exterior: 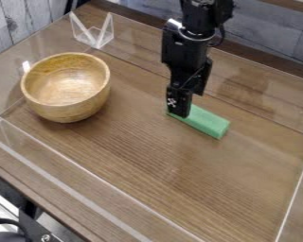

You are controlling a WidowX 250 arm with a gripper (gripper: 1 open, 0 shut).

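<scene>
A green rectangular block [203, 122] lies flat on the wooden table, right of centre in the camera view. The black gripper [187, 102] hangs above and behind the block's left end, its fingers pointing down and open, with nothing visible held between them.
A tan bowl [65, 85] sits on the left. A clear V-shaped plastic piece stands at the back left. The front and right of the table [180, 189] are clear.
</scene>
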